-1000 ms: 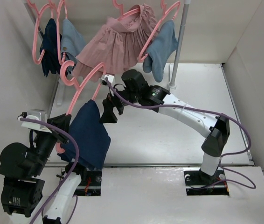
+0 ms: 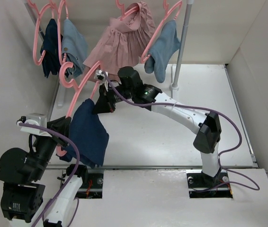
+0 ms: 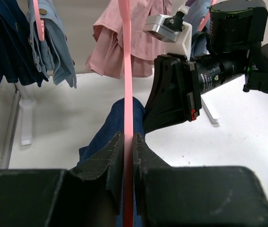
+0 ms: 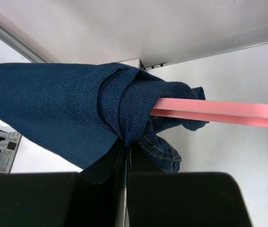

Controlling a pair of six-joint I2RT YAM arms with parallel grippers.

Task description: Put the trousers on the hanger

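Dark navy denim trousers (image 2: 89,135) hang folded over the lower bar of a pink hanger (image 2: 80,85) at left centre in the top view. My left gripper is shut on the hanger's side arm, which runs upright between its fingers. My right gripper is shut at the upper fold of the trousers. Creases in the denim (image 4: 120,104) run down to its fingertips, where a thin bit of cloth is pinched. From the fold, the pink bar (image 4: 219,111) sticks out to the right. The trousers' far side is hidden.
Behind hang a pink skirt (image 2: 120,40), a light blue garment (image 2: 165,52) and more denim (image 2: 75,45) on pink hangers. A grey rack post (image 2: 182,47) rises right of them. The white floor (image 2: 172,146) at centre right is clear.
My right gripper has moved left onto the trousers' upper fold and shut. The trousers' lower edge has shifted slightly left and up, and the hanger has tilted a little. The left arm has barely moved.
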